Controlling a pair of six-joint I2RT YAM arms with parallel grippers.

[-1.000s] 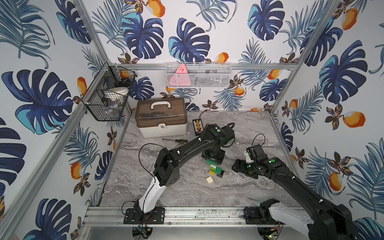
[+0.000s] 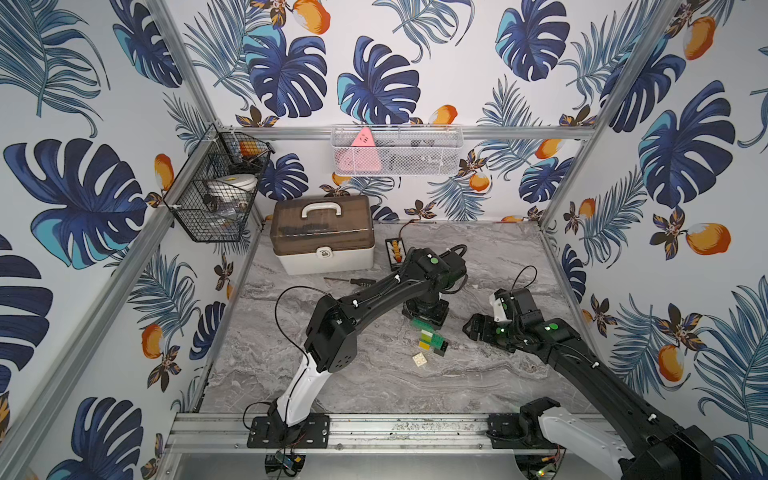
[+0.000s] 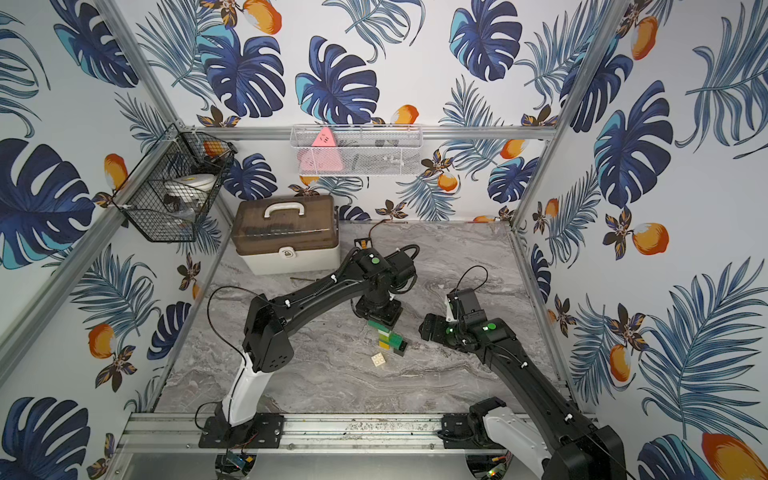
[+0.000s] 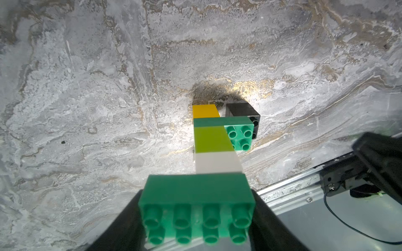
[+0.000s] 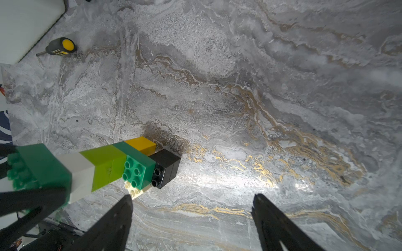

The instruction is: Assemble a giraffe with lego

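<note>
A column of bricks runs from a green top brick (image 4: 196, 188) through white (image 4: 217, 162), light green (image 4: 213, 138) and teal (image 4: 239, 138) to yellow (image 4: 204, 111), with a black brick (image 5: 166, 167) beside the teal one. My left gripper (image 2: 425, 316) is at the green top brick, its fingers on both sides; whether they grip it is unclear. A loose cream piece (image 2: 420, 360) lies near the bricks. To the right, my right gripper stands open and empty above the table.
A storage box (image 2: 321, 240), screwdriver (image 5: 58, 46) and small orange-screened device (image 2: 395, 253) lie at the back. Wire baskets (image 2: 397, 160) hang on the walls. The table's right part is mostly clear.
My right arm has shifted very slightly over the last second; the left arm and bricks look nearly unchanged.
</note>
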